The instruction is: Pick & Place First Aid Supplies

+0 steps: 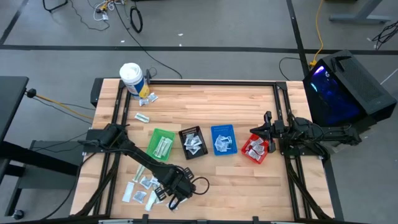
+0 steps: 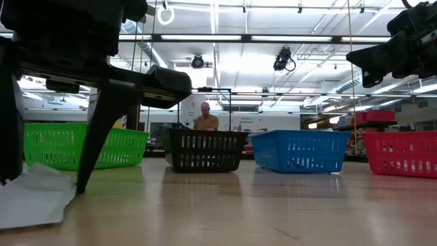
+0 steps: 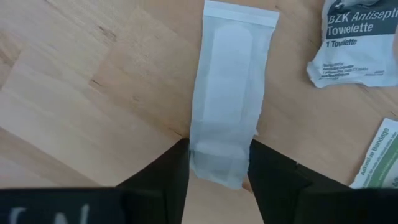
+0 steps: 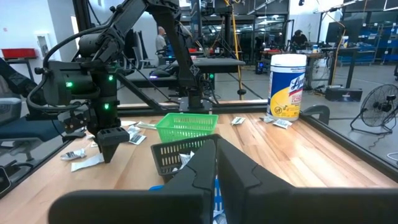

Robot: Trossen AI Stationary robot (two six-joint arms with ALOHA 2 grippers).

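Note:
A long white bandage packet [image 3: 229, 81] lies along the wood in the left wrist view. My left gripper is shut on its near end, the paper pinched and slightly buckled between the fingertips. In the low view the same packet [image 2: 34, 198] bulges at the finger. My right gripper is shut with nothing between its fingers, above the baskets. A green basket [image 1: 161, 144], a black basket [image 1: 193, 142], a blue basket [image 1: 224, 140] and a red basket [image 1: 254, 145] stand in a row, each with packets inside.
An antiseptic towelette packet [image 3: 356, 46] and a green-striped adhesive bandage [image 3: 380, 158] lie right of the held packet. More packets [image 1: 129, 191] are scattered at the table's front left. A wipes canister [image 1: 134, 81] stands at the back left. The front right is clear.

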